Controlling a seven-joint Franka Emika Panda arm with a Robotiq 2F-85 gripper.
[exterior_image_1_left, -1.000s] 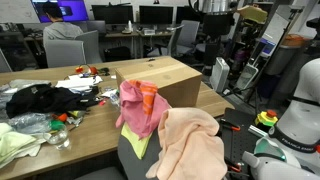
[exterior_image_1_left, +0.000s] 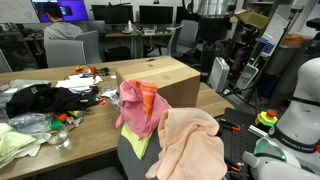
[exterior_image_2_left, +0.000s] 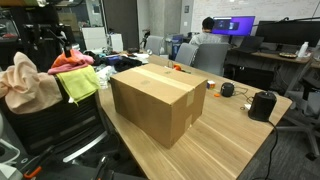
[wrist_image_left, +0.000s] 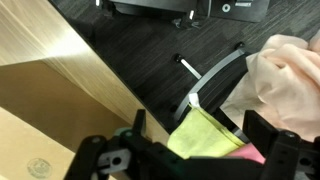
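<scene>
My gripper is open in the wrist view, its two dark fingers far apart with nothing held between them. It hangs above a chair draped with cloths. A yellow-green cloth (wrist_image_left: 203, 135) shows below the gap, with a bit of pink at its lower edge. To the right lies a peach cloth (wrist_image_left: 280, 82). In exterior view 1, the pink cloth (exterior_image_1_left: 138, 112) and an orange cloth (exterior_image_1_left: 148, 98) hang over the chair back, and the peach cloth (exterior_image_1_left: 188, 145) drapes in front of them.
A large closed cardboard box (exterior_image_2_left: 160, 98) stands on the wooden table (exterior_image_2_left: 220, 150) beside the chair. Dark clothes (exterior_image_1_left: 45, 100), plastic bags and a clear cup (exterior_image_1_left: 59, 138) crowd the table's far left in exterior view 1. Some table surface around the box is bare.
The arm's dark end at the top of exterior view 1 has shifted slightly. Cloths, chair and box look unmoved.
</scene>
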